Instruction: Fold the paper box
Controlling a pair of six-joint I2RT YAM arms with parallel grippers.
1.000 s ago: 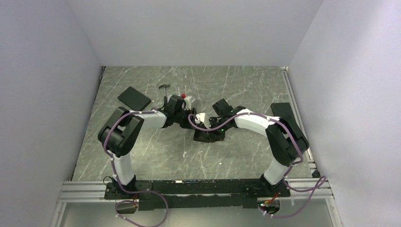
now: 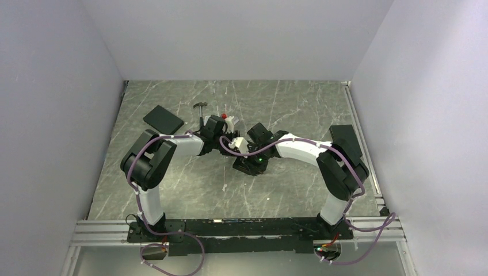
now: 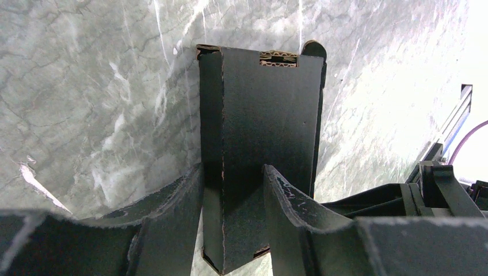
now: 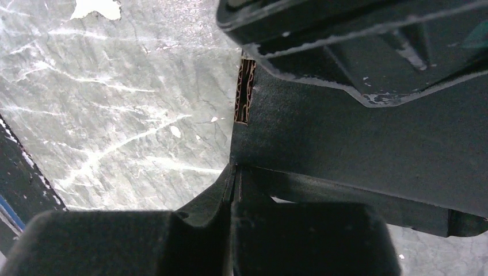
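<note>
The black paper box (image 2: 247, 167) lies near the table's middle, mostly covered by both arms in the top view. In the left wrist view, the box (image 3: 273, 121) is a long closed-looking shape with brown slots and a rounded tab at its far end. My left gripper is shut on the box, a finger at either side of its long edge. My right gripper is shut, its fingertips together at the lower corner of the box (image 4: 322, 138); nothing shows between them. The left gripper's dark body overlaps the box in the right wrist view.
A dark flat panel (image 2: 163, 119) lies at the back left, another panel (image 2: 346, 140) at the far right. Behind the left arm are a hammer (image 2: 200, 107) and a small red item (image 2: 224, 115). The table's front middle is clear apart from small white scraps.
My right arm has moved leftward. The box has shifted slightly left and turned, now lying tilted rather than level in the top view. The left arm has hardly moved.
</note>
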